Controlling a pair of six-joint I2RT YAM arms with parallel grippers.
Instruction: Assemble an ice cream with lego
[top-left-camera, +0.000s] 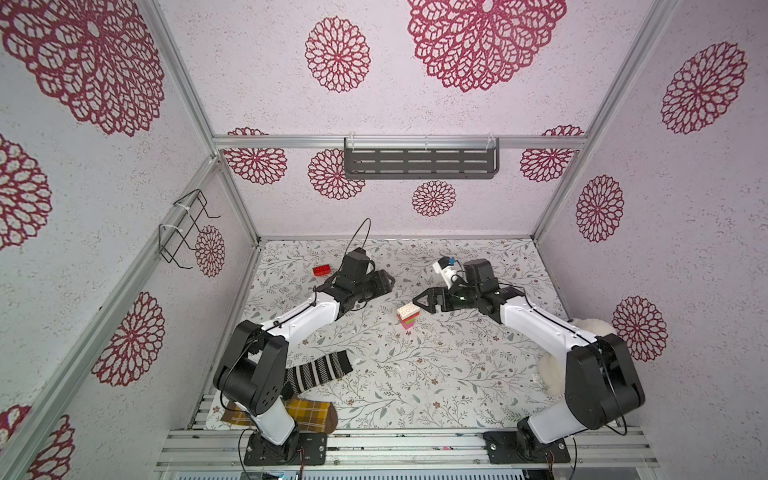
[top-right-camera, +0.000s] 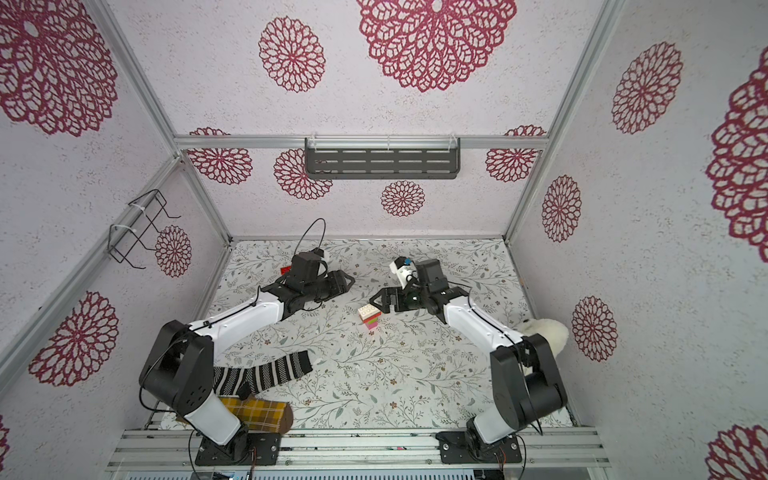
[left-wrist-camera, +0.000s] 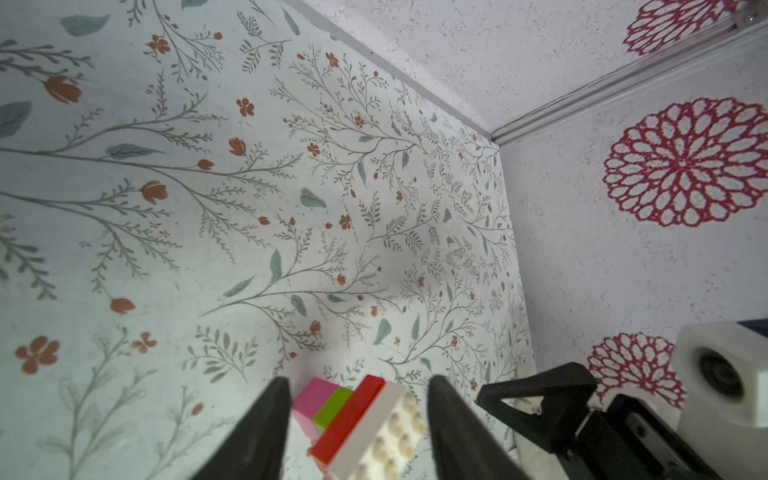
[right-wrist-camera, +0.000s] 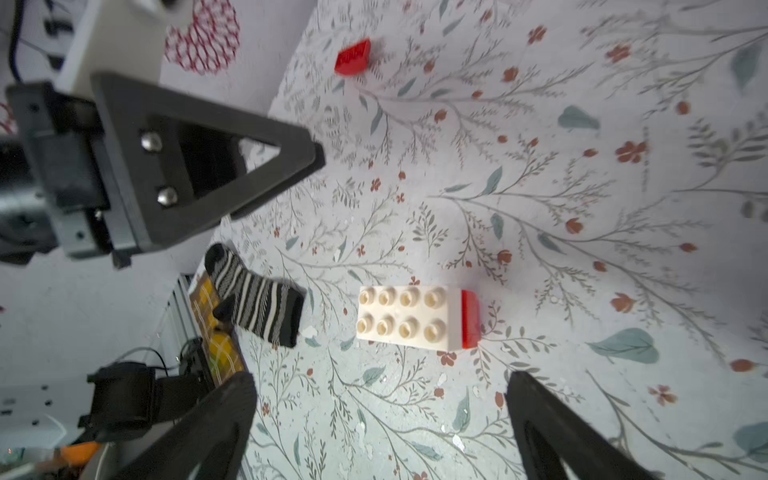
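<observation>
A stack of lego bricks (top-left-camera: 408, 316) stands on the patterned mat near the middle. Its top brick (right-wrist-camera: 406, 315) is white and studded; below it come a red, a green and a pink layer (left-wrist-camera: 316, 401). My right gripper (top-right-camera: 382, 301) hangs close by the stack's right side, fingers spread and empty. Behind the stack and to its left, my left gripper (top-left-camera: 387, 281) has its fingers apart with nothing held; its fingertips are blurred in its own wrist view. A separate red brick (right-wrist-camera: 353, 57) lies by itself beyond the left arm, partly covered by that arm in the top right view.
A striped sock (top-left-camera: 320, 371) and a yellow plaid cloth (top-left-camera: 308, 413) lie at the front left. Something white and fluffy (top-right-camera: 545, 334) rests at the right edge, beside the right arm. The front middle of the mat is free.
</observation>
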